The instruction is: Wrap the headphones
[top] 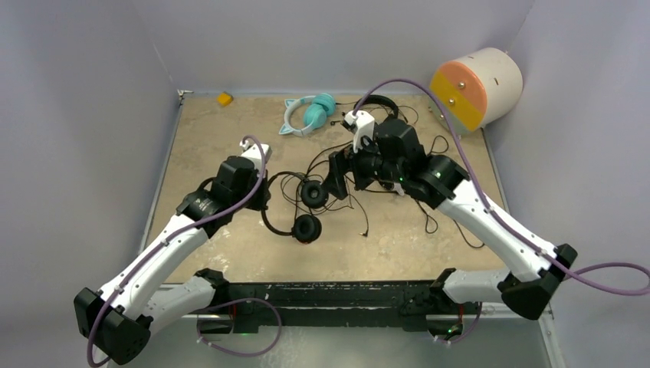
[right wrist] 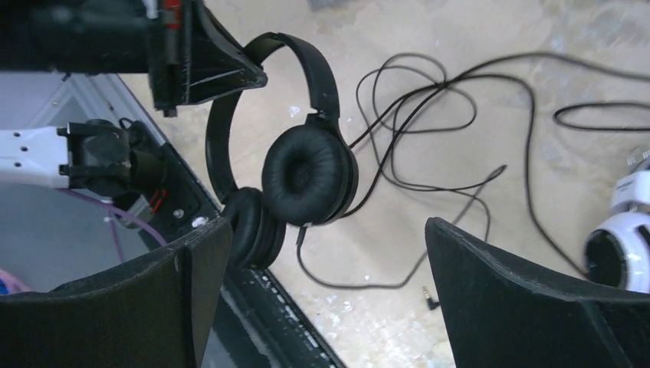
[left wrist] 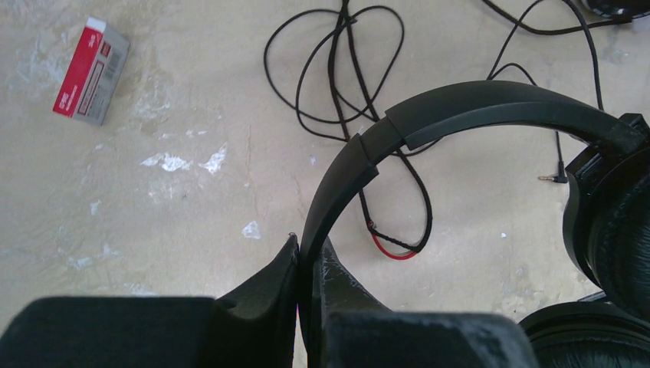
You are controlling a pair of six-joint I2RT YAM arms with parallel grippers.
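Black headphones [left wrist: 475,103] are held by their headband in my left gripper, its fingers shut on the thin band. In the top view their two padded ear cups [top: 307,228] point to the right, over the table. A black cable [right wrist: 437,92] runs from them and lies in loose loops on the table. My right gripper [top: 336,170] stands open just to the right of the upper ear cup. Nothing shows between its fingers in the right wrist view; the headphones appear ahead of them, to the left.
Turquoise headphones [top: 314,115] and another black pair [top: 379,100] lie at the back. White headphones [right wrist: 617,245] sit to the right, mostly hidden by my right arm from above. A red and white box [left wrist: 92,73] lies at left. The front middle of the table [top: 322,264] is bare.
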